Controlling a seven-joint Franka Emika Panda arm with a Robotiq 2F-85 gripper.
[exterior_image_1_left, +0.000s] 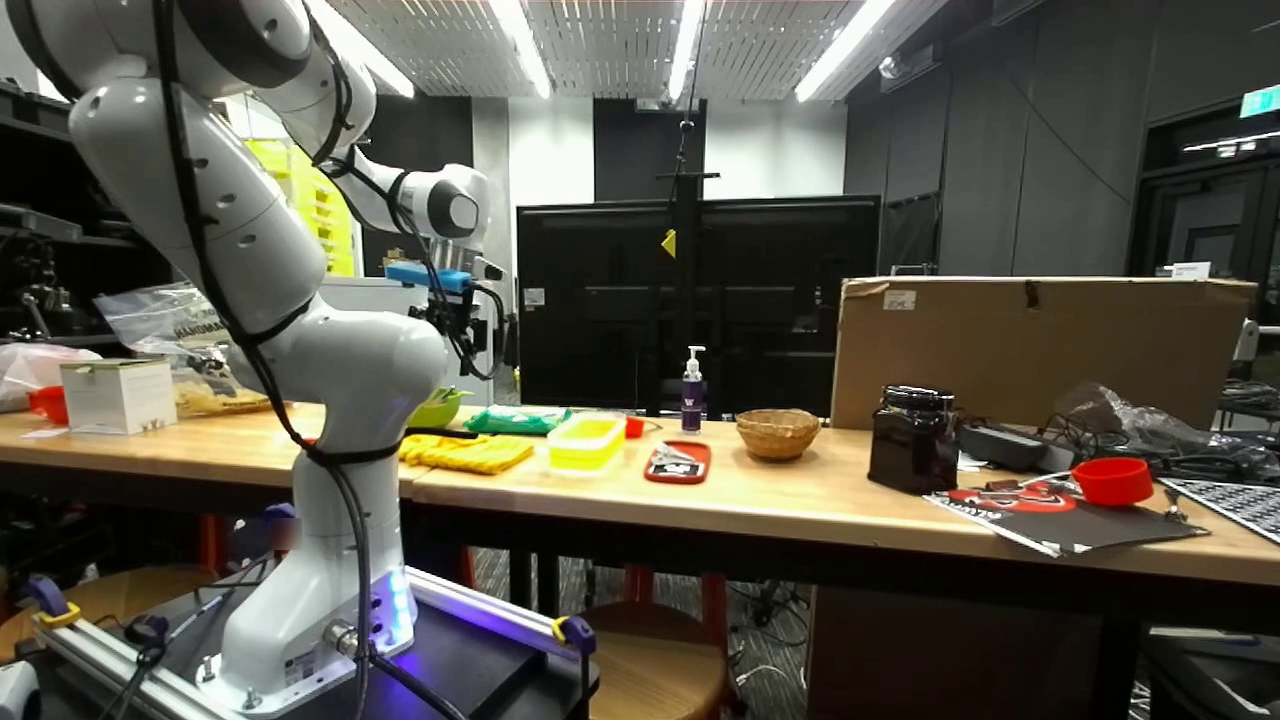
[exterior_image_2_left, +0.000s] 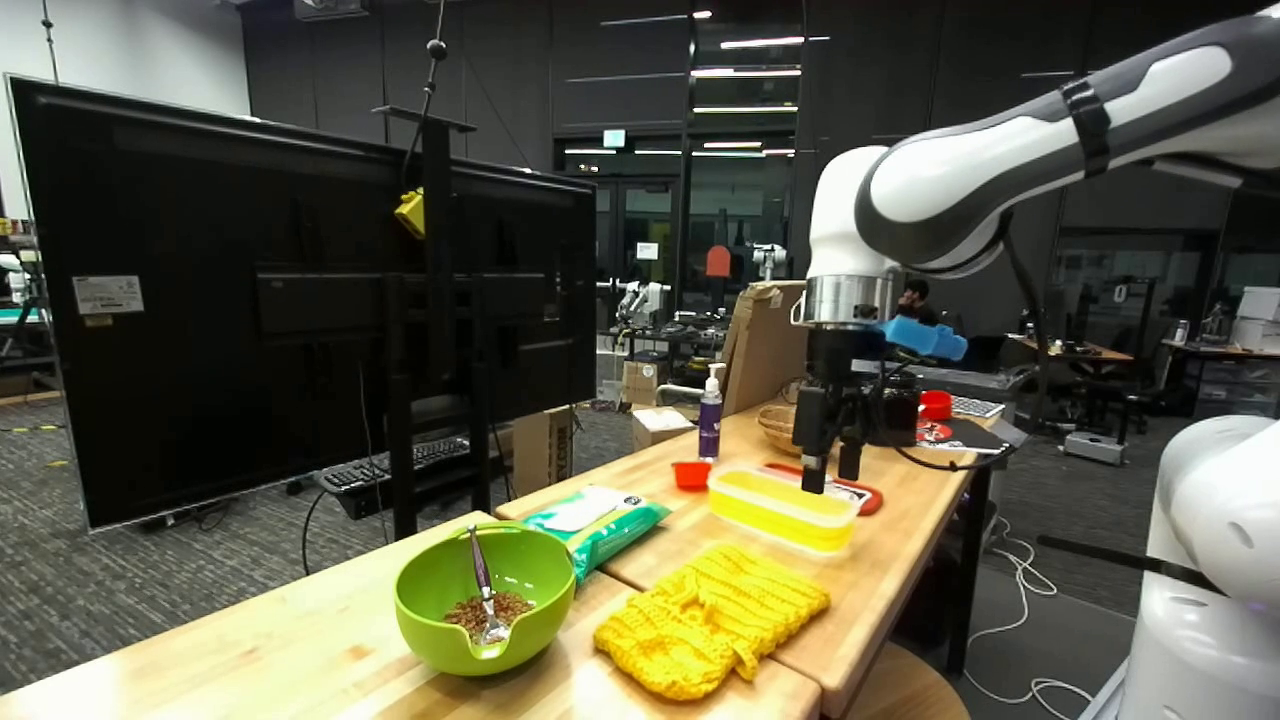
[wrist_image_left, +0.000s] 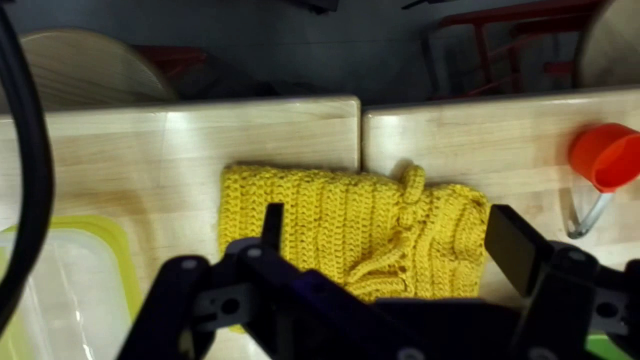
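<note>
My gripper is open, its dark fingers wide apart with nothing held between them. Below it in the wrist view lies a yellow knitted cloth, flat on the table with a cord bunched on it. Exterior view 2 has the gripper hanging in the air, fingers down; there the cloth rests at the near table edge. A translucent box with a yellow base stands beside the cloth. The green bowl holds brown bits and a purple-handled utensil.
A red measuring cup sits right of the cloth in the wrist view. Also on the table are a green-white packet, a pump bottle, a wicker basket and a dark jar. Bare wood lies between basket and jar.
</note>
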